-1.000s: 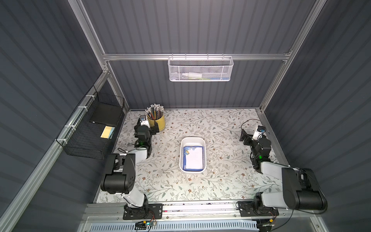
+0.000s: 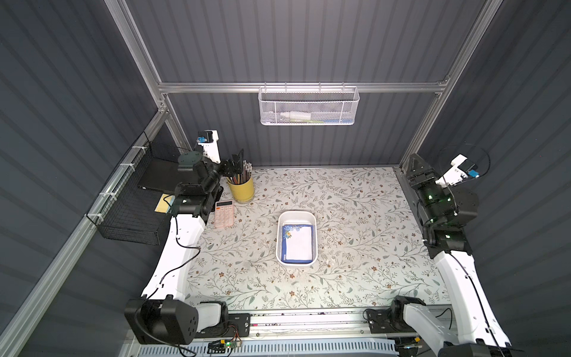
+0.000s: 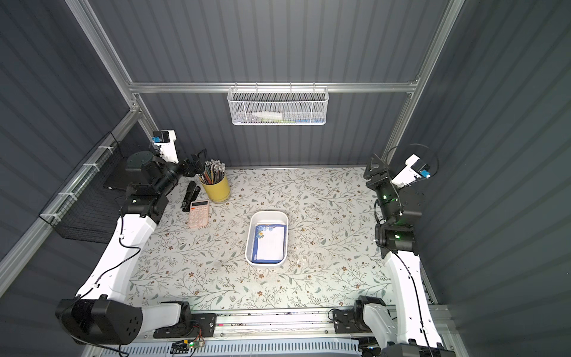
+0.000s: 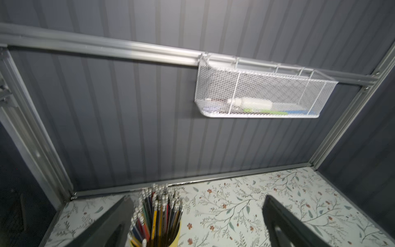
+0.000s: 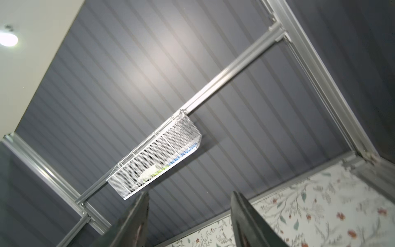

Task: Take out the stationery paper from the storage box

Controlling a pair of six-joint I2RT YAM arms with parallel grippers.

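The white plastic storage box (image 2: 297, 215) sits in the middle of the patterned tabletop, with the stationery paper (image 2: 297, 242), blue-edged with a floral corner, lying inside it. My left gripper (image 2: 234, 161) is raised above the yellow pencil cup, its fingers apart and empty in the left wrist view. My right gripper (image 2: 414, 165) is raised at the right side, tilted upward; its fingers stand apart with nothing between them in the right wrist view. Both are well away from the box.
A yellow pencil cup (image 3: 216, 190), a pink calculator (image 3: 198, 215) and black items (image 3: 189, 197) stand at left. A black wire basket hangs on the left wall, a white mesh basket (image 3: 277, 109) on the back wall. The table around the box is clear.
Both arms have risen from low over the table to high at the sides, and the right gripper has tilted upward. The box and paper have not moved.
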